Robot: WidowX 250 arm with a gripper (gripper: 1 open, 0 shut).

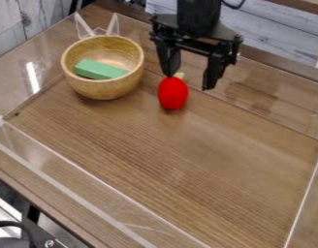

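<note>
My black gripper point(194, 56) hangs over the back middle of the wooden table, its two fingers spread apart and pointing down. A red rounded object point(174, 94) lies on the table just below it, with a small pale piece partly visible behind it. A light wooden bowl point(111, 85) sits to the left, holding a green block point(101, 70).
The wooden table point(174, 179) is bare across the front and right. Its edges run along the left and right sides, with a pale wall behind.
</note>
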